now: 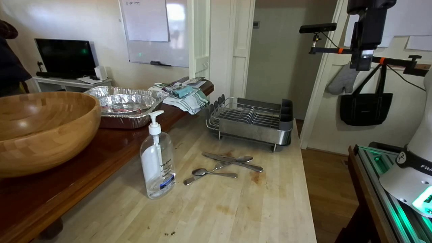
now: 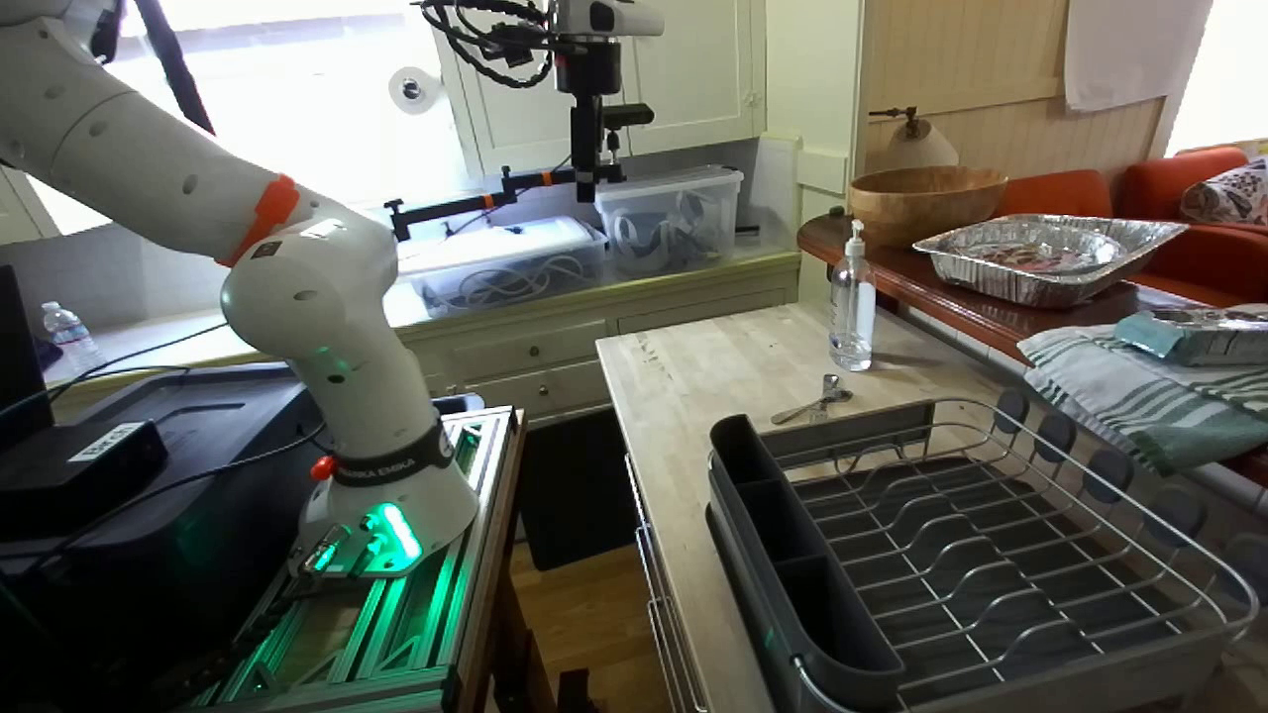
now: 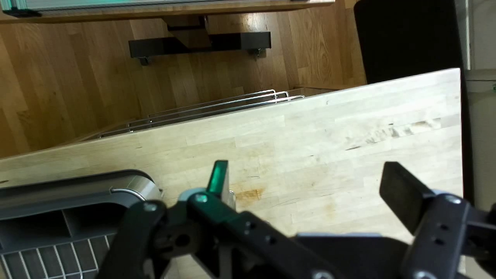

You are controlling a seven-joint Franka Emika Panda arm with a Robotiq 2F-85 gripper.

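High above the counter's right side hangs my gripper. In the wrist view its fingers stand wide apart with only bare countertop showing between them, so it is open and empty. Several pieces of silver cutlery, with a knife (image 1: 245,163) and a spoon (image 1: 214,173) among them, lie crossed in a loose pile on the wooden counter (image 1: 251,210). Farther back stands the grey dish rack (image 1: 247,130), its wire grid empty. Along one end of it runs a dark utensil holder (image 2: 779,523) with empty compartments. Most of the cutlery is hidden in the wrist view.
A clear pump bottle (image 1: 158,166) stands upright left of the cutlery. On the raised brown ledge sit a wooden bowl (image 1: 48,125), foil trays (image 1: 129,103) and striped towels (image 1: 188,103). The counter's front part is clear. A floor gap separates the counter from the robot's base table (image 2: 452,594).
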